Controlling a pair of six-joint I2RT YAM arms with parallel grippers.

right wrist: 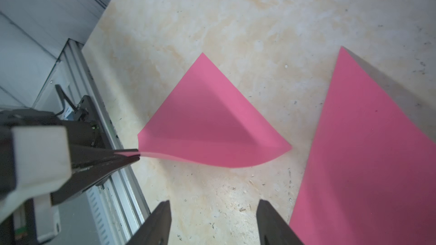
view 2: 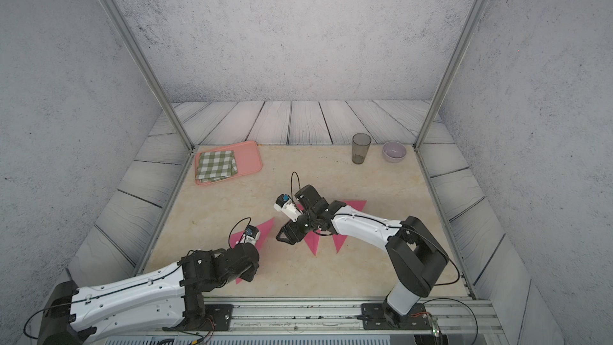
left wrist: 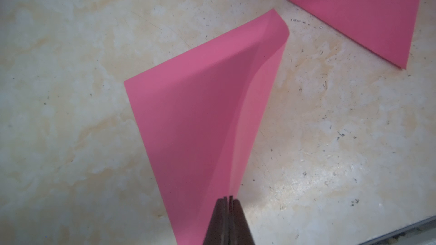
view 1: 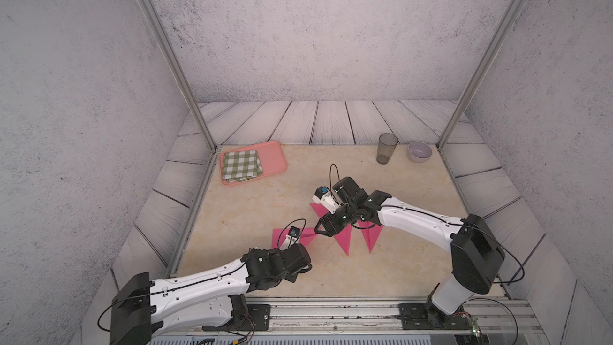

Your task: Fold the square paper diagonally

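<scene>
A pink paper sheet (right wrist: pixel 209 113) hangs a little off the table, one corner pinched by my left gripper, which is shut on it. In the left wrist view the sheet (left wrist: pixel 181 122) looks bent along its length, with its far tip curled over. My right gripper stands open with only bare table between its fingers. From the top left, the right gripper (view 1: pixel 323 228) is just to the right of the sheet; in the top right view the two (view 2: pixel 285 237) are apart. The left fingertips are hidden by the arm in both top views.
More pink folded papers (right wrist: pixel 363 167) lie under and beside the right arm. A pink tray (view 1: pixel 274 158) with a checked cloth (view 1: pixel 242 164) sits at the back left. A glass (view 1: pixel 386 148) and a bowl (view 1: pixel 419 150) stand at the back right.
</scene>
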